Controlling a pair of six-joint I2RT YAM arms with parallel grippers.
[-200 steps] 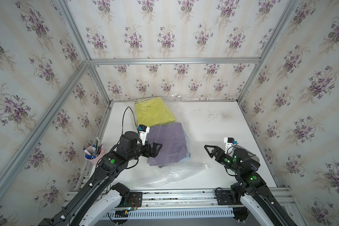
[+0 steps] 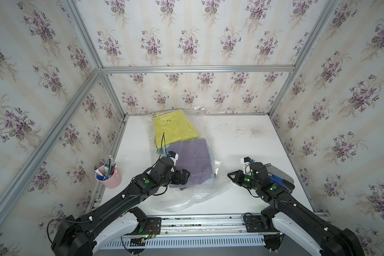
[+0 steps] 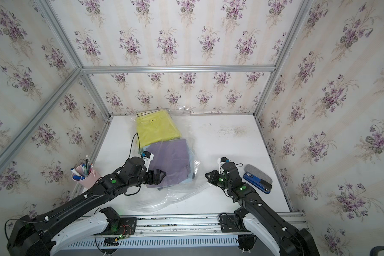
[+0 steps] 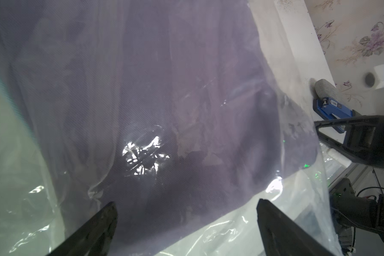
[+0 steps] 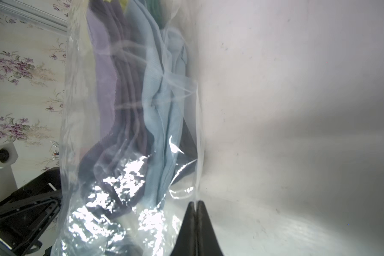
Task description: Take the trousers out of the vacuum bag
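The clear vacuum bag (image 2: 187, 204) lies on the table's left half, holding folded garments. A purple folded garment (image 2: 195, 160) is nearest, over light blue cloth (image 5: 157, 115); a yellow one (image 2: 172, 125) lies behind. Which are trousers I cannot tell. My left gripper stands open over the purple garment and the film, nothing between its fingers. My right gripper is shut at the bag's right edge, and the film's edge runs straight to its fingertips. In the right wrist view the film stands raised there.
A pink cup (image 2: 111, 179) of pens stands at the left edge. A blue and grey stapler-like tool (image 3: 256, 181) lies right of my right arm. The back right of the table (image 2: 243, 140) is bare.
The right gripper has moved left to the bag's edge and gone from open to shut; the film there has risen. My left gripper has shifted slightly right and nearer the front.
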